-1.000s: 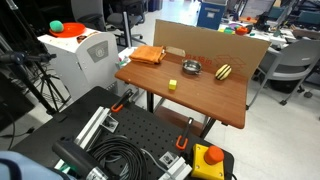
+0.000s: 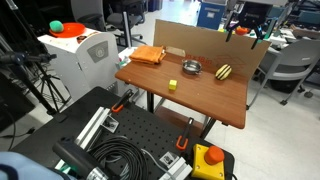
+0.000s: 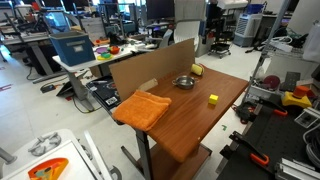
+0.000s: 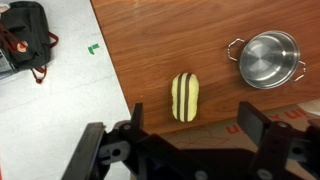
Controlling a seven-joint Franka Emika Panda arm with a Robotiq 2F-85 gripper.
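Note:
My gripper [image 2: 242,42] is open, high above the far right of the wooden table [image 2: 210,100], with nothing between its fingers. A pale yellow object with dark stripes [image 4: 185,97] lies on the table below it, between the spread fingers in the wrist view; it sits near the right end in exterior view 1 [image 2: 224,72]. Beside it stands a small silver pot [image 4: 268,60] with two handles, looking empty. A small yellow block [image 2: 172,85] rests near the table's front edge. At the left end is a crumpled orange cloth [image 3: 142,110].
A cardboard panel [image 3: 155,65] stands upright along the table's back edge. An office chair [image 2: 290,60] is behind the right end. Bare tabletop lies right of the yellow block. A yellow box with a red button [image 2: 212,156] stands at the front.
My gripper has come into exterior view 1 at the upper right, where it was absent about a second ago. The objects on the table have not moved.

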